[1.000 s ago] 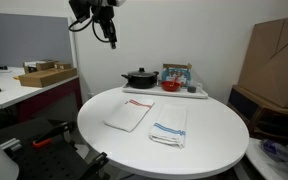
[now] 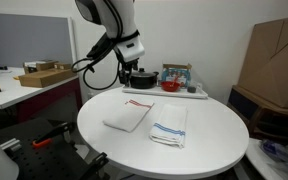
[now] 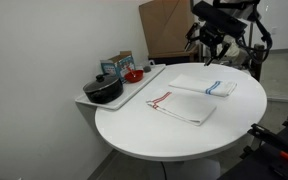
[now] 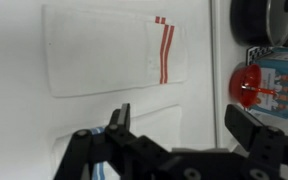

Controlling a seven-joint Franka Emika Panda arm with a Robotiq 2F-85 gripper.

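Two white cloths lie flat on the round white table. One is a towel with red stripes, also the upper towel in the wrist view. To its right in exterior view 1 is a towel with blue stripes; the gripper partly hides this blue-striped towel in the wrist view. My gripper is open, its dark fingers wide apart with nothing between them. It hangs above the table, clear of both towels.
At the table's back a white tray bears a black lidded pot, a red bowl and a box. Bare table lies to the right of the towels in exterior view 1. Cardboard boxes stand off to the left.
The arm has come down and a little to the right, bringing the gripper lower over the table. Both towels and the things on the tray stay where they were.
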